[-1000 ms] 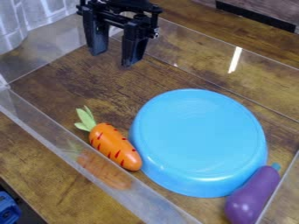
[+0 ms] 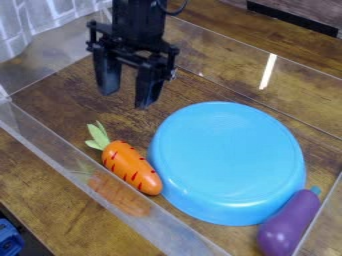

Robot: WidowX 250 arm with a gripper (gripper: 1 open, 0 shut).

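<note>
The black gripper (image 2: 128,85) hangs at the upper middle of the camera view, its two fingers spread apart with nothing seen between them. Below it, an orange toy carrot (image 2: 128,163) with green leaves lies on the wooden floor. A blue round plate or lid (image 2: 226,158) lies to its right, and a purple toy eggplant (image 2: 286,224) is at the lower right.
Clear plastic walls (image 2: 54,150) border the wooden area along the left and front. A small blue object (image 2: 8,240) is at the lower left, outside the wall. Bare wood lies behind the blue plate and left of the gripper.
The gripper has moved down in the view, toward the carrot and blue plate. The objects on the floor have not moved.
</note>
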